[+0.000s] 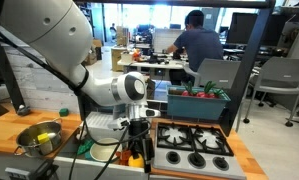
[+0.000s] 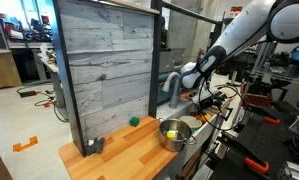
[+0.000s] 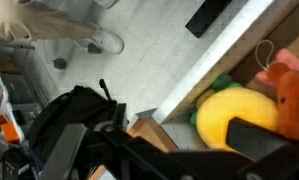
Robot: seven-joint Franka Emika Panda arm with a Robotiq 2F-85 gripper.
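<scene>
In the wrist view, a yellow rounded thing (image 3: 234, 107) with a green part lies inside a sink, against its pale front wall (image 3: 211, 68). Beside it is an orange-red soft-looking thing (image 3: 293, 95). My gripper stands open above the sink edge. One dark finger (image 3: 253, 138) overlaps the yellow thing in view; contact cannot be made out. From the front, the gripper (image 1: 138, 146) reaches down over the sink, and the yellow thing (image 1: 136, 162) shows just below it.
Right of the sink is a black-grated stove (image 1: 194, 140) with knobs, a blue-grey basket (image 1: 197, 106) behind it. A metal pot (image 1: 39, 138) stands on the wooden counter at left. A pale bowl (image 1: 103, 152) sits in the sink. Someone sits in the background.
</scene>
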